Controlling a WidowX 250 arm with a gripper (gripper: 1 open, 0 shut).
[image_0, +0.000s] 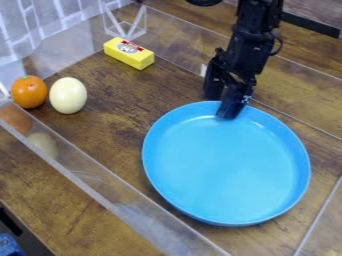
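Note:
My black gripper (226, 90) reaches down from the top centre to the back rim of a large blue plate (225, 170). Its lower parts sit at or just over that rim. It stands open; whether anything is between its fingers is hard to make out in the dark shape.
At the back left lie a yellow box (128, 53) with a red-and-white label, an orange fruit (30, 91) and a cream-white ball (68, 95). A clear plastic edge runs along the left. The wooden table is clear between these and the plate.

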